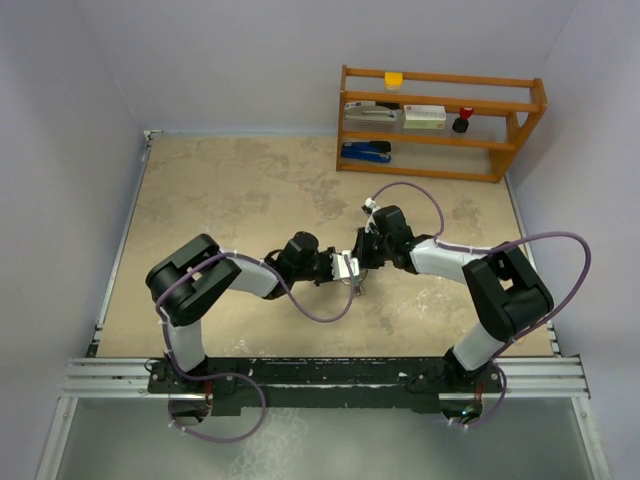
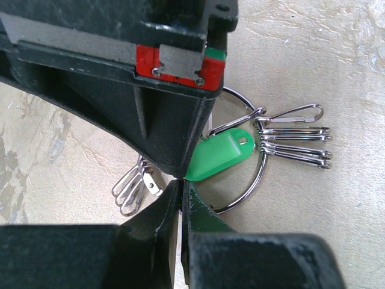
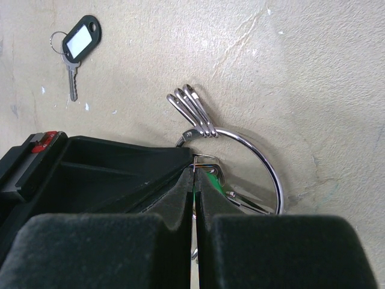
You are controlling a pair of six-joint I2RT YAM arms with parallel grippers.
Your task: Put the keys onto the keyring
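Observation:
A metal keyring (image 2: pixel 262 171) with several wire clips (image 2: pixel 298 133) lies on the table between my two grippers. A green key tag (image 2: pixel 222 153) lies across the ring, partly hidden behind the grippers. In the left wrist view my left gripper is shut, its tips at the green tag's lower edge. My right gripper is also shut, its tips beside a wire clip (image 3: pixel 207 164) inside the ring. Whether either pinches thin wire cannot be made out. A key (image 3: pixel 73 81) with a black tag (image 3: pixel 82 38) lies apart, upper left in the right wrist view.
At the back right stands a wooden rack (image 1: pixel 440 138) with a blue stapler (image 1: pixel 367 150), a white box (image 1: pixel 424 117) and other items. Both arms meet near the table's middle, tips close together. Free tabletop (image 1: pixel 235 185) spreads at the back left.

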